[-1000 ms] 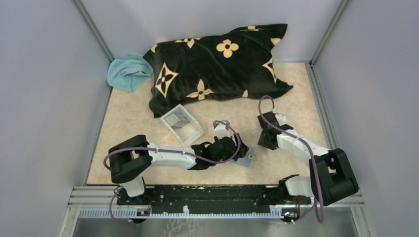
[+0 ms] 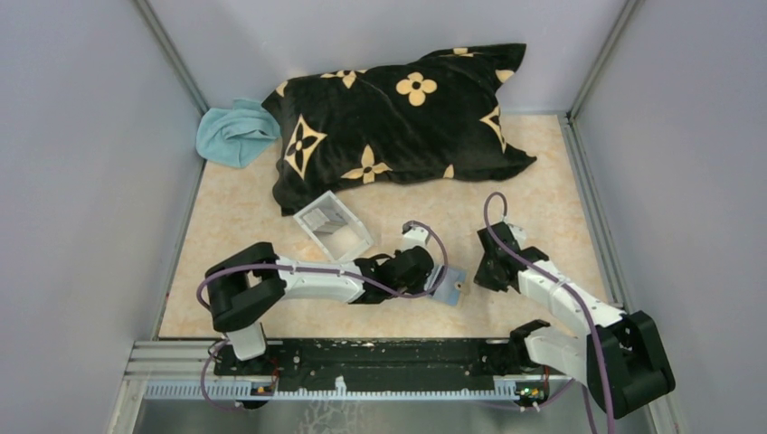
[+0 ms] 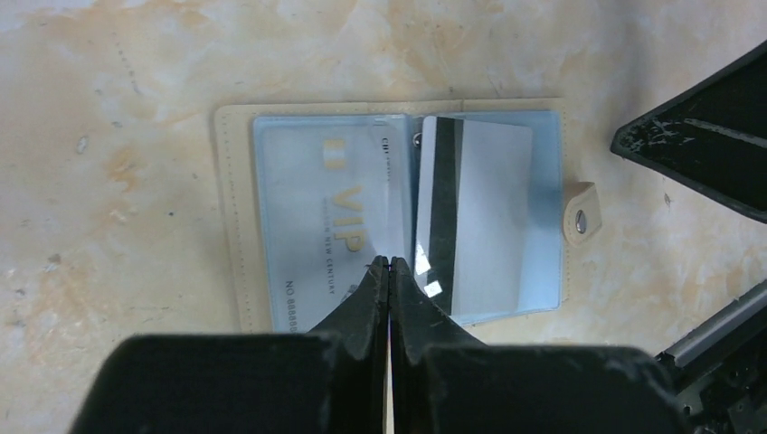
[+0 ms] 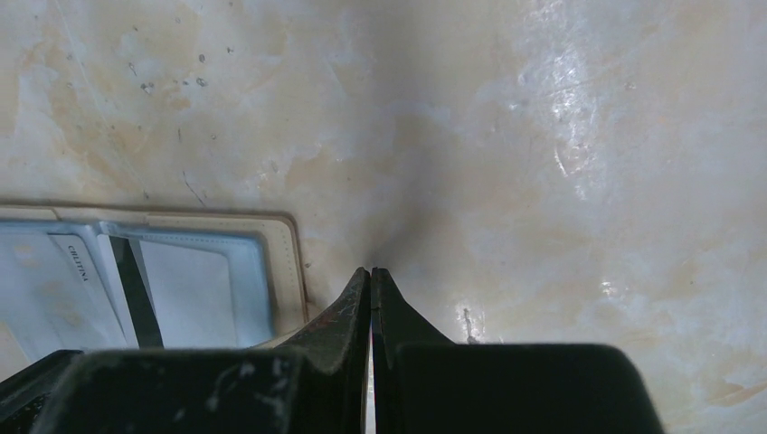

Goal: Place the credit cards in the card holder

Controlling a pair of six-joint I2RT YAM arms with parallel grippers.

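Observation:
The open card holder [image 3: 237, 181] lies on the table, with a translucent blue sleeve. A VIP card [image 3: 326, 208] shows in its left side and a white card with a black stripe [image 3: 488, 208] in its right side. My left gripper is shut over the holder's near part, nothing visible between its fingers. My right gripper is shut above bare table just to the right of the holder, nothing visible between its fingers.
A white tray [image 2: 358, 244] with cards inside sits behind the left arm. A black patterned pillow [image 2: 389, 127] and a teal cloth [image 2: 235, 131] lie at the back. Bare table lies between pillow and right arm.
The right arm has moved toward the table's front edge. There my right gripper closed just beside the card holder's right edge and missed it. The left gripper has shifted slightly, down and toward the left, over the holder.

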